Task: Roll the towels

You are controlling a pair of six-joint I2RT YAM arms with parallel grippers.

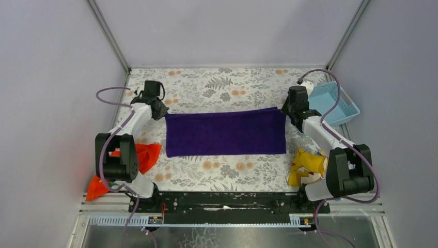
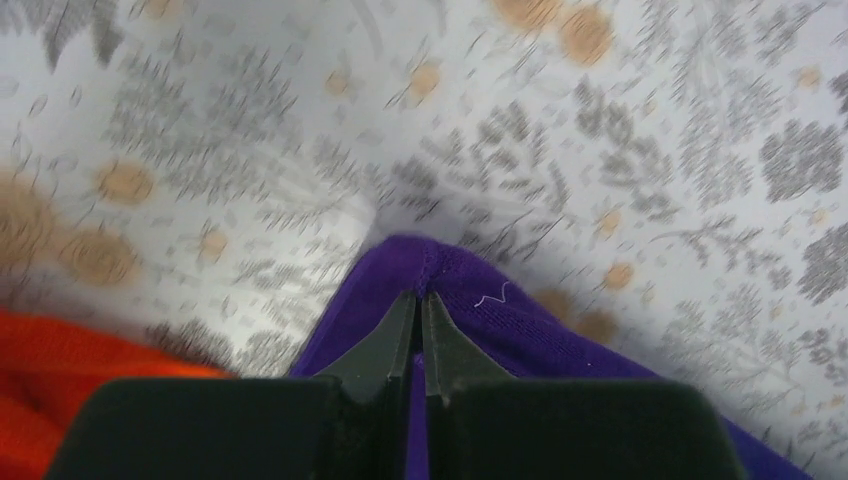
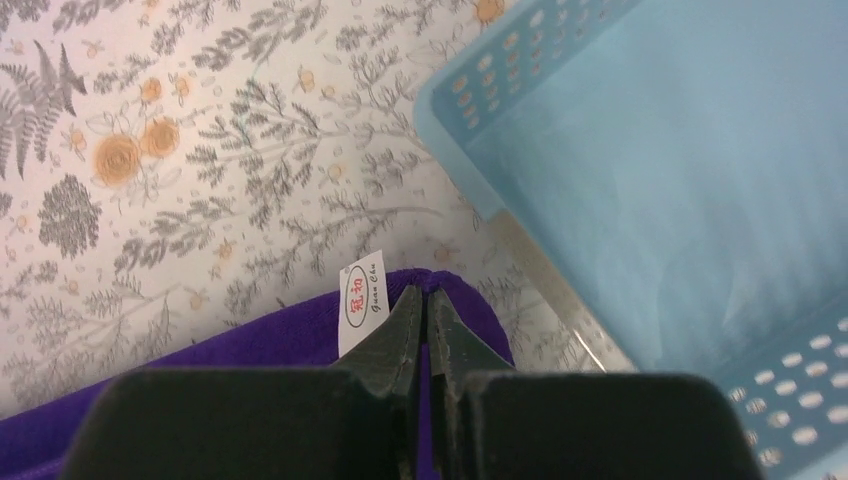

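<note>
A purple towel (image 1: 225, 134) lies spread as a wide rectangle across the middle of the patterned table. My left gripper is shut on the far left corner of the towel. At the far right corner, my right gripper is shut on the towel (image 3: 240, 345), next to a white label (image 3: 362, 300). In the top view the left gripper (image 1: 164, 113) and right gripper (image 1: 284, 112) sit at the two ends of the towel's far edge.
A blue basket (image 1: 343, 111) stands at the back right, close beside the right gripper. An orange cloth (image 1: 147, 157) lies at the front left, a yellow cloth (image 1: 304, 165) at the front right. The back middle of the table is clear.
</note>
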